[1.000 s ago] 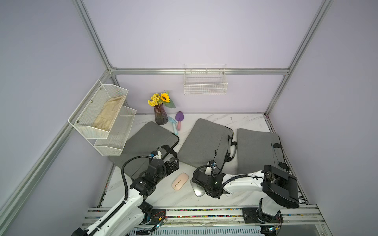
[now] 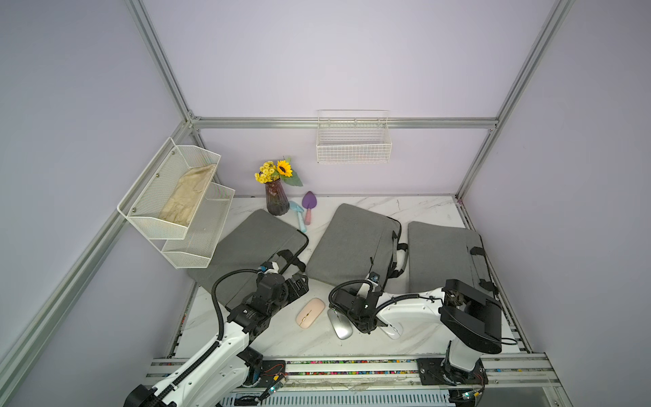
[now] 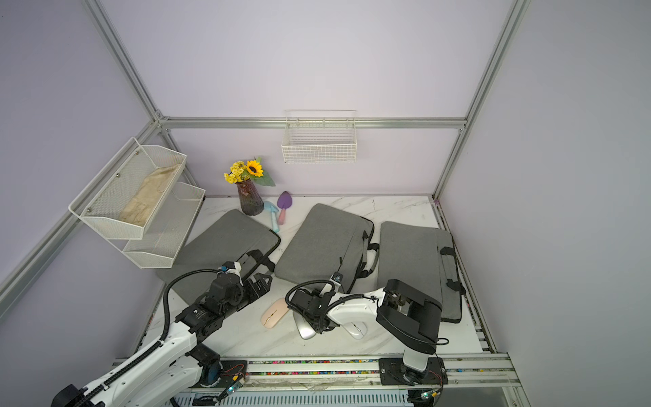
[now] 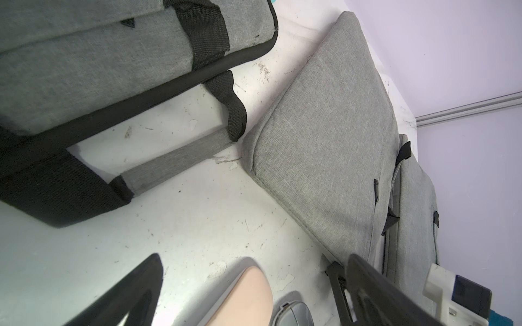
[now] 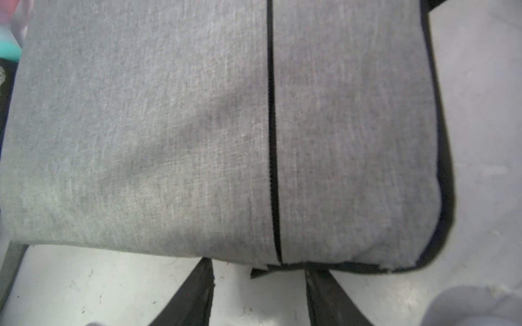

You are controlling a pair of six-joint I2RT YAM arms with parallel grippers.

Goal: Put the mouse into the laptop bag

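Three grey laptop bags lie on the table: left (image 2: 234, 251), middle (image 2: 349, 240), right (image 2: 440, 254). A pink mouse (image 2: 310, 312), silver mouse (image 2: 341, 325) and white mouse (image 3: 356, 331) lie in front of them. My left gripper stands open, empty, above the table near the left bag and pink mouse. My right gripper is at the near edge of a grey bag, which fills its view, fingers apart just below that edge; whether anything thin lies between them I cannot tell.
A flower vase (image 2: 276, 200) and toy trowels (image 2: 309, 202) stand or lie at the back. White wire baskets (image 2: 156, 227) hang on the left wall, another (image 2: 352, 152) on the back wall. Little bare table is free, mostly in front.
My right arm has shifted slightly left, showing more of the white mouse. The middle bag has moved very slightly. The left arm is almost unchanged.
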